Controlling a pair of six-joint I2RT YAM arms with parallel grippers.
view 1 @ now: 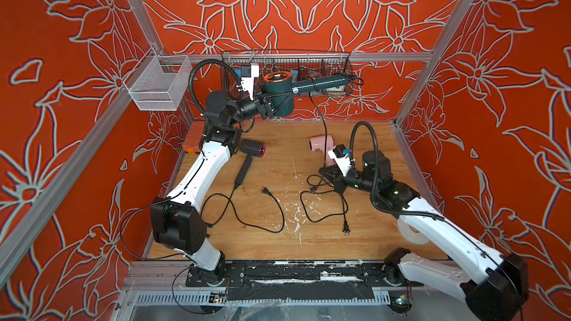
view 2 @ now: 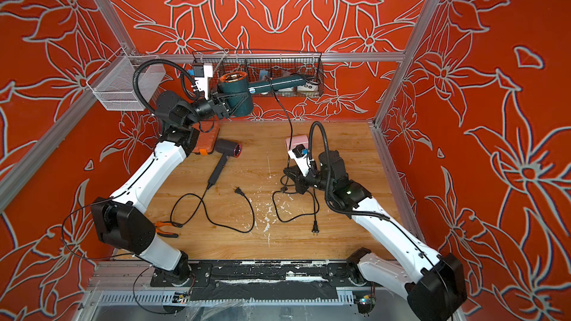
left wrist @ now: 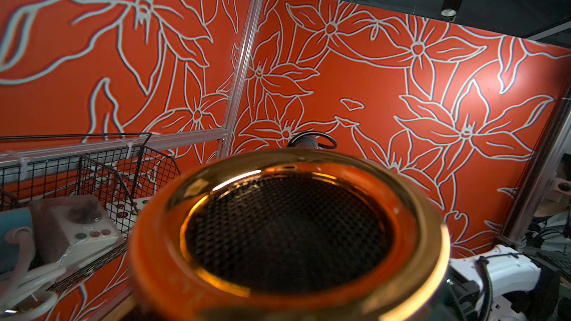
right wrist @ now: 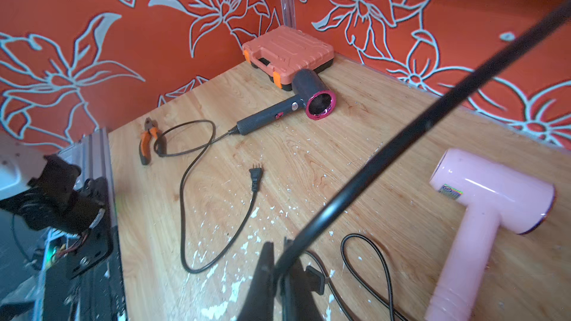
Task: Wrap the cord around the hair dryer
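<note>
My left gripper (view 1: 268, 107) holds a teal hair dryer (view 1: 279, 98) aloft at the back, its handle pointing right. In the left wrist view its orange-gold rim (left wrist: 154, 237) and dark mesh fill the foreground. The black cord (view 1: 324, 130) hangs from the handle down to my right gripper (view 1: 327, 173), which is shut on it low over the table; in the right wrist view the cord (right wrist: 357, 190) runs taut up from between the fingertips.
A grey hair dryer (view 1: 251, 148) with loose cord lies left, a pink one (right wrist: 505, 193) right. An orange case (right wrist: 285, 53) and pliers (right wrist: 148, 139) lie at left. A wire basket (left wrist: 101, 178) is on the back wall. The table's middle is mostly clear.
</note>
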